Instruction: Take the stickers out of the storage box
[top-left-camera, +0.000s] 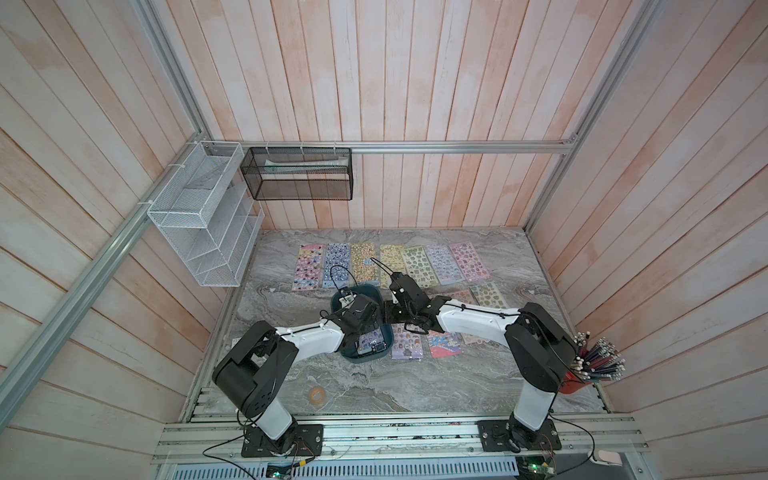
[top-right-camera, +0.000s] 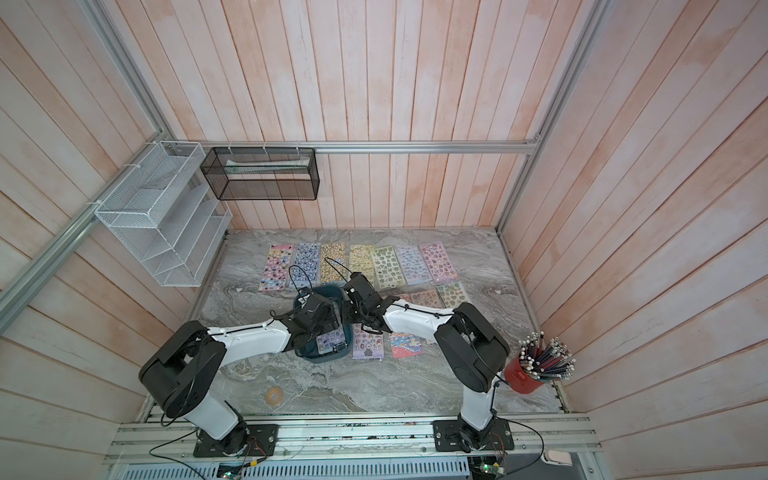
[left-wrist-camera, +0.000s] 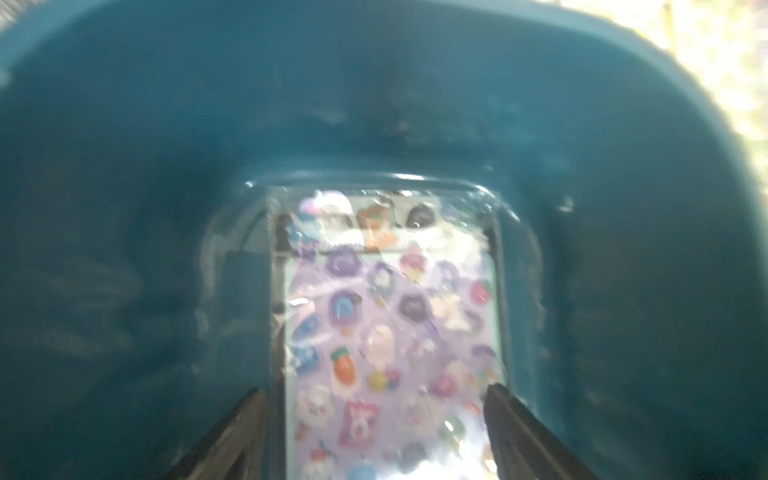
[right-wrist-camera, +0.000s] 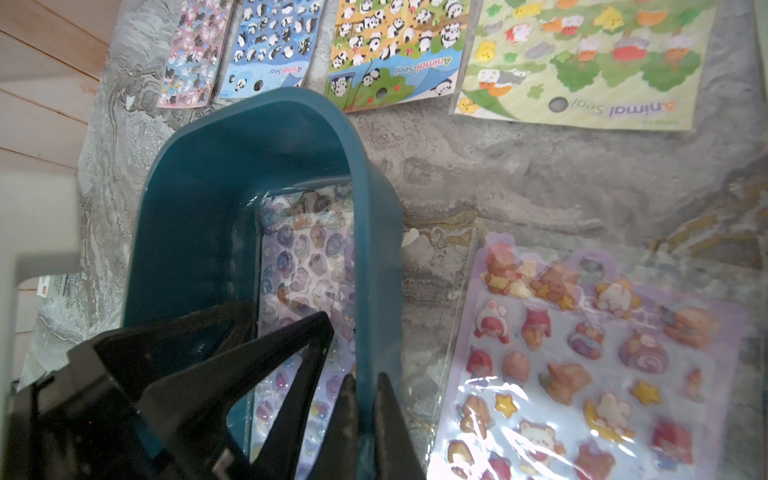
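Observation:
The teal storage box (right-wrist-camera: 192, 184) stands on the marbled table. A purple sticker sheet (left-wrist-camera: 384, 336) in clear wrapping lies flat on its floor. Inside the box, my left gripper is open over this sheet, its fingers (left-wrist-camera: 232, 440) apart with nothing held between them. My right gripper is shut on the box's right wall, one finger on each side of the rim. From above, both arms cover much of the box, though part of the sheet (top-left-camera: 372, 340) shows near its front end.
Beside the box lies another purple sticker sheet (right-wrist-camera: 584, 368), with a pink and blue one (top-left-camera: 445, 344) to its right. Several sheets, among them a green one (top-left-camera: 420, 265), line the back. A tape ring (top-left-camera: 317, 395) sits on clear table at front left; a red pen cup (top-right-camera: 524, 376) stands far right.

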